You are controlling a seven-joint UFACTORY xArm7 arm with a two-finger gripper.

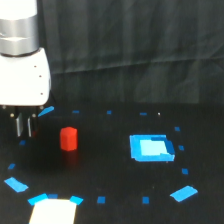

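Observation:
At the upper left my gripper (24, 127) hangs down from the white hand, its two fingers apart with a dark gap and nothing seen between them. To its right, a little lower, a red block (68, 139) stands on the black surface, clear of the fingers. Farther right lies a blue-edged square (136, 149) with a white patch (154, 147) inside it.
A pale cream square (53, 212) lies at the front edge, cut off by the frame. Blue tape pieces (184, 193) and small blue marks dot the black surface. Open floor lies between the red block and the blue-edged square. A dark curtain (140, 55) hangs behind.

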